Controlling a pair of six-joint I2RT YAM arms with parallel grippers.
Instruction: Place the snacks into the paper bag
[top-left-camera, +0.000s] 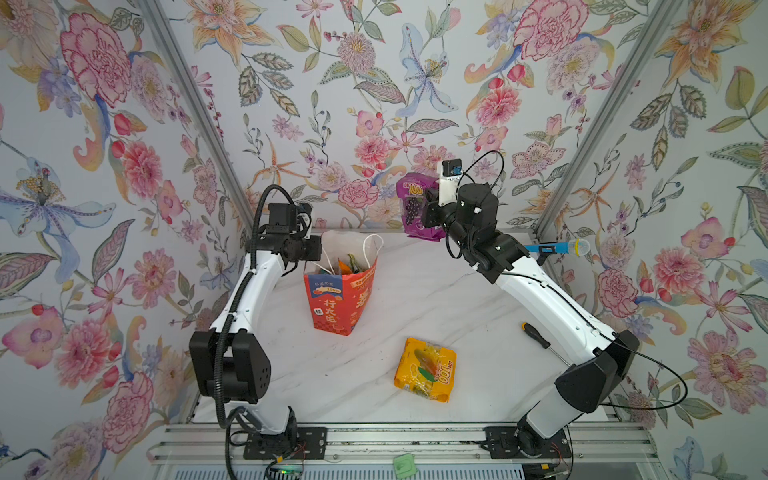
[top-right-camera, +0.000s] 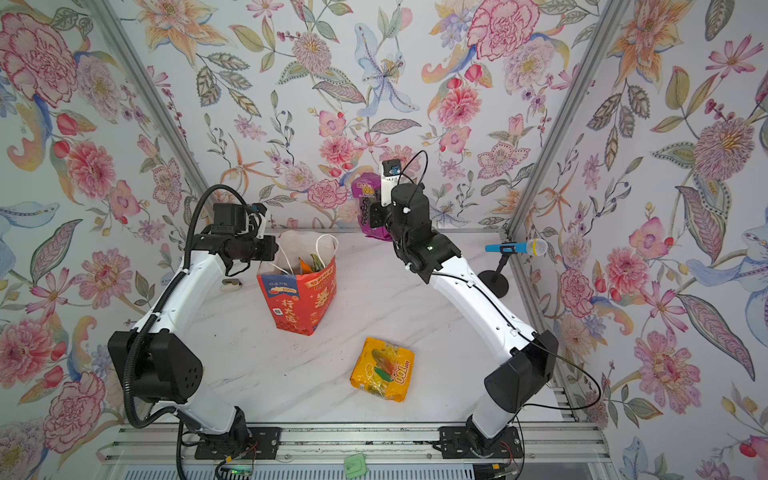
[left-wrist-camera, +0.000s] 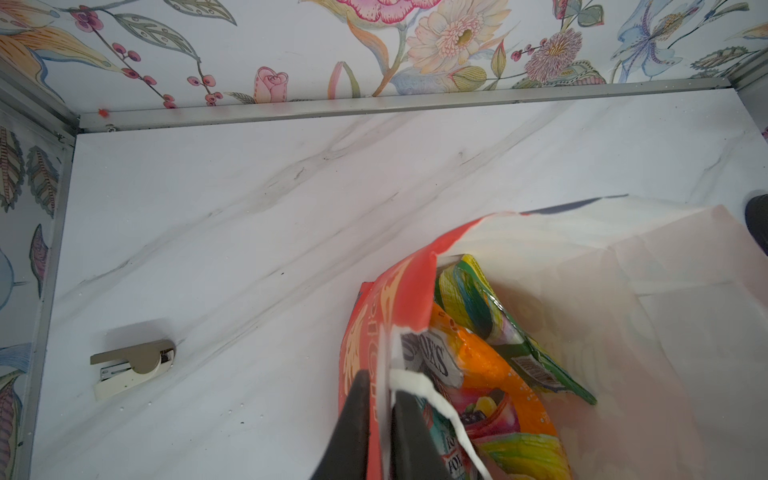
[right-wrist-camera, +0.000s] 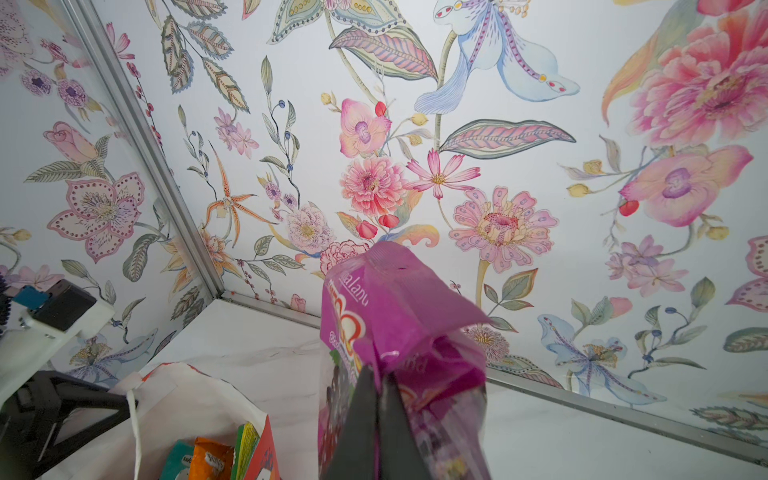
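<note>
The red paper bag (top-left-camera: 340, 304) stands upright on the left of the table, its mouth open, with several snack packets (left-wrist-camera: 488, 368) inside. My left gripper is shut on the bag's rim beside a white handle. A purple snack bag (right-wrist-camera: 400, 312) hangs upright above the table's back edge, to the right of the paper bag; my right gripper is shut on its thin wrapper. On the table's front middle lies a yellow snack bag (top-left-camera: 425, 369), apart from both grippers.
A stapler (left-wrist-camera: 132, 366) lies left of the paper bag. To the right are a screwdriver (top-left-camera: 536, 335) and a blue object on a black stand (top-right-camera: 496, 276). The middle of the table is otherwise bare.
</note>
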